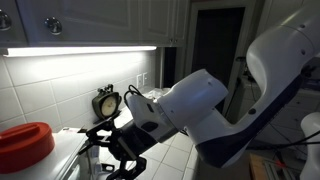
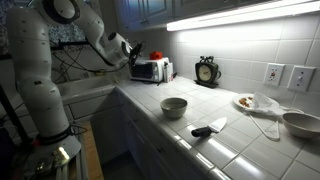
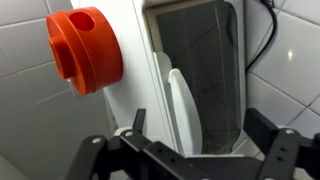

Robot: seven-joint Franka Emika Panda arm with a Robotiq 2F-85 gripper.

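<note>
A white microwave (image 2: pixel 152 70) stands at the far end of the counter. In the wrist view its pale curved door handle (image 3: pixel 184 112) runs beside the dark door window (image 3: pixel 200 55). My gripper is open, its dark fingers spread wide to either side of the handle's lower end in that view. Whether either finger touches the handle cannot be told. In exterior view 1 the black gripper (image 1: pixel 118 152) hangs at the microwave's front, partly cut by the lower edge.
A red lidded container (image 3: pixel 88 50) sits on top of the microwave. Farther along the counter are a black clock-like item (image 2: pixel 207 71), a grey bowl (image 2: pixel 174 107), a knife (image 2: pixel 209 128) and a plate with food (image 2: pixel 258 103). Cabinets (image 1: pixel 85 22) hang above.
</note>
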